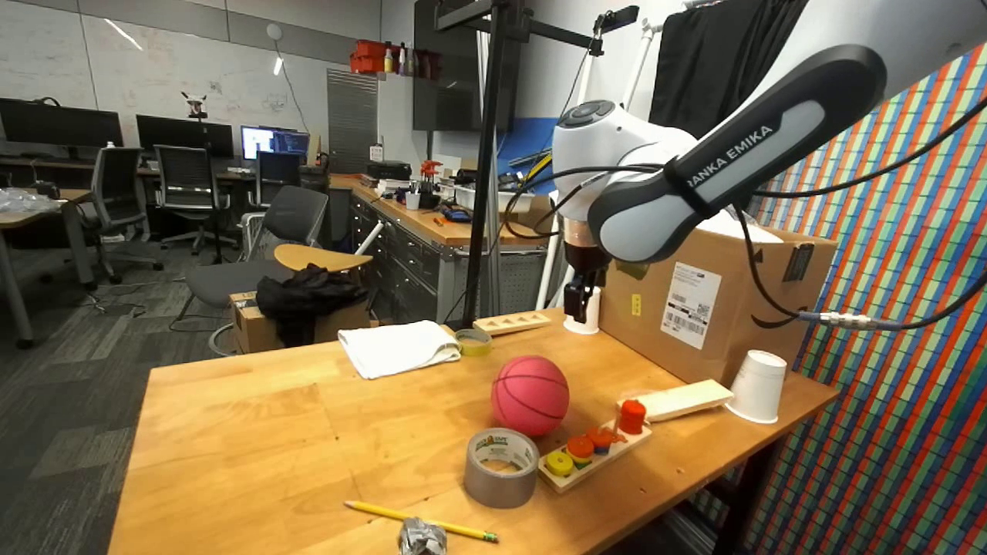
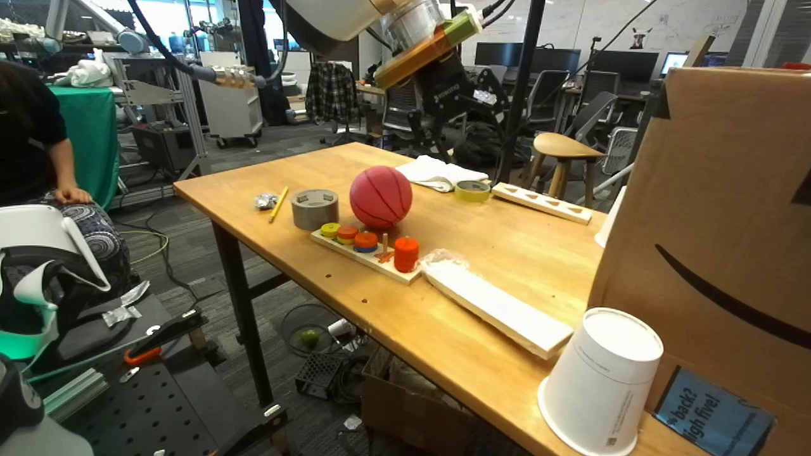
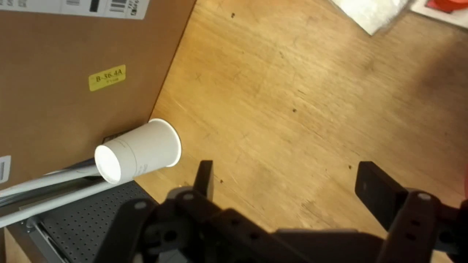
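Observation:
My gripper is open, its two black fingers wide apart with only bare tabletop seen between them in the wrist view. In exterior view 1 the gripper (image 1: pixel 578 301) hangs above the table's far right part, before the big cardboard box. A pink-red ball (image 1: pixel 530 396) rests on the table, touching or close to the grey tape roll (image 1: pixel 500 469) and the wooden peg toy (image 1: pixel 592 453); exterior view 2 shows the ball (image 2: pixel 381 197) behind that toy. Only a sliver of red shows at the wrist view's right edge.
The cardboard box (image 1: pixel 731 296) walls off the right side. White cups stand upside down near it, one in front (image 1: pixel 759 387) and one behind (image 1: pixel 583 319). A white towel (image 1: pixel 399 348), yellow-green tape (image 1: pixel 474 342) and pencil (image 1: pixel 421 522) lie around. The table's left half is clear except for the towel, pencil and crumpled foil.

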